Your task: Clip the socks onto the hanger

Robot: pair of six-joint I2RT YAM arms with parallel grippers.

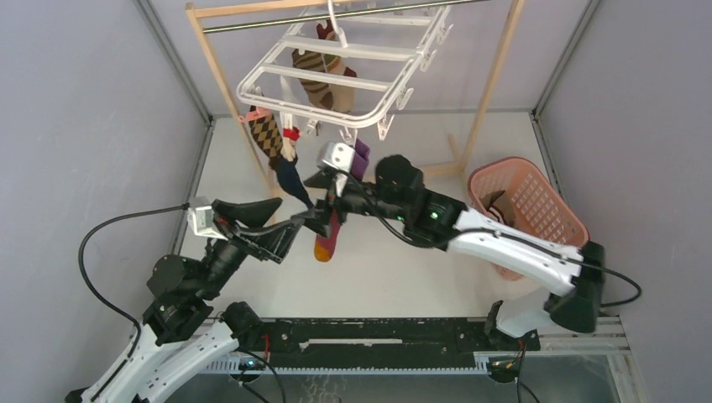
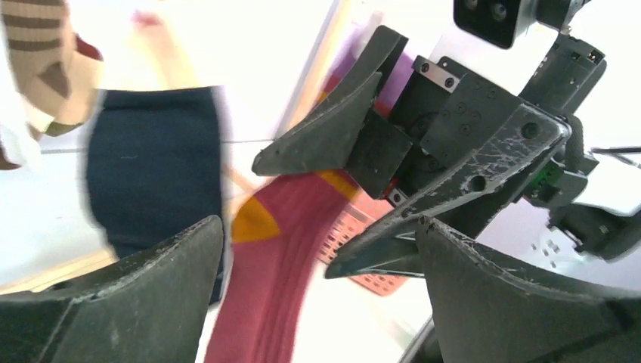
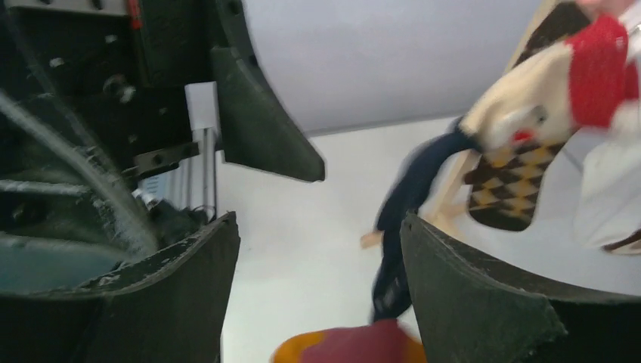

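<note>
The white clip hanger (image 1: 344, 75) hangs from the rail with socks below: striped brown (image 1: 309, 71), checkered (image 1: 264, 134), a dark navy one (image 1: 290, 176) and a purple-and-red one with orange toe (image 1: 327, 243). My left gripper (image 1: 273, 231) and right gripper (image 1: 319, 197) are close together below the hanger's front, both open. In the left wrist view the navy sock (image 2: 155, 166) and red sock (image 2: 280, 249) are behind the fingers, blurred. In the right wrist view the navy sock hangs from a cream-and-red piece (image 3: 559, 91); the red sock's toe (image 3: 348, 348) is low in view.
A pink basket (image 1: 537, 210) with some dark socks inside stands at the right. A wooden frame (image 1: 491, 67) carries the rail. The white floor below the hanger is clear.
</note>
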